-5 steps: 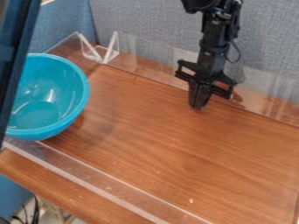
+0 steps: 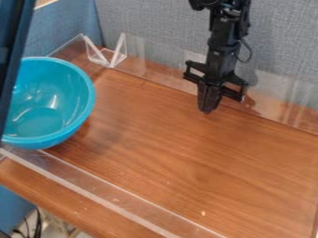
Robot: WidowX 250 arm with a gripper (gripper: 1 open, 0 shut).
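Note:
A black gripper hangs at the back of the wooden table, just right of centre, pointing down near the clear back rail. Its fingertips are close together and low over the wood, with nothing visible between them. A turquoise bowl sits at the left of the table, well apart from the gripper.
A clear bracket stands in the back left corner. Clear plastic rails run along the table's back and left edges, before padded grey and blue walls. A dark panel cuts across the far left. The middle and right of the table are bare.

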